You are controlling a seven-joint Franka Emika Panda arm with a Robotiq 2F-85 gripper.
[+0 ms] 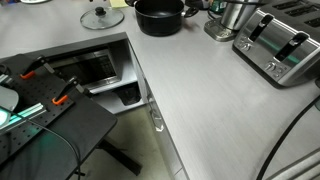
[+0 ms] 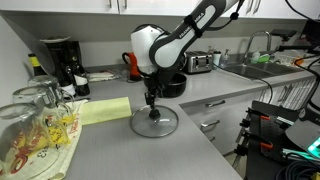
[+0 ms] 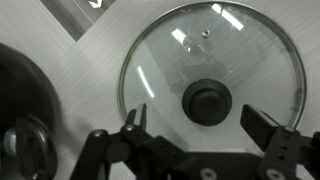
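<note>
A round glass lid point(image 2: 170, 127) with a black knob point(image 3: 207, 103) lies flat on the counter. In the wrist view my gripper is open, its two dark fingers spread to either side just below the knob, and nothing is between them. Seen from exterior view 2, the gripper point(image 2: 153, 97) hangs above the lid, fingers pointing down. The same lid point(image 1: 103, 20) shows near the top of exterior view 1. Beside it stands a black pot point(image 1: 165, 22), partly hidden behind the arm in exterior view 2.
A silver toaster point(image 1: 284, 42) and a metal container point(image 1: 231, 18) stand beyond the pot. In exterior view 2, a yellow sheet point(image 2: 105, 111), a dark bottle point(image 2: 40, 78) and a glass jar point(image 2: 32, 132) are to the left. Free counter point(image 1: 205, 90) stretches before the toaster.
</note>
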